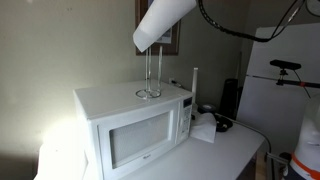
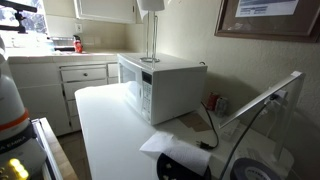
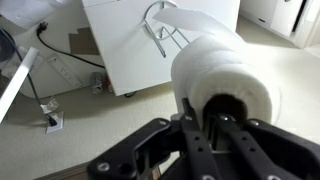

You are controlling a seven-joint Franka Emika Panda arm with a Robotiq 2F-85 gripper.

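My gripper is shut on a white paper roll (image 3: 190,68), gripping it at the near end, where its dark hollow core shows in the wrist view. In exterior view 1 the roll (image 1: 163,20) hangs tilted at the top, above a wire roll holder (image 1: 149,95) whose thin uprights rise toward its lower end. The holder stands on top of a white microwave (image 1: 140,135). From exterior view 2, only the lower part of the roll (image 2: 152,5) shows, over the uprights. Whether the uprights' tips are inside the roll is hidden.
White paper (image 2: 178,153) lies over a dark pan (image 2: 185,172) beside the microwave. A cord and outlet (image 3: 53,122) are near the wall. The white counter (image 2: 100,130) in front of the microwave is clear.
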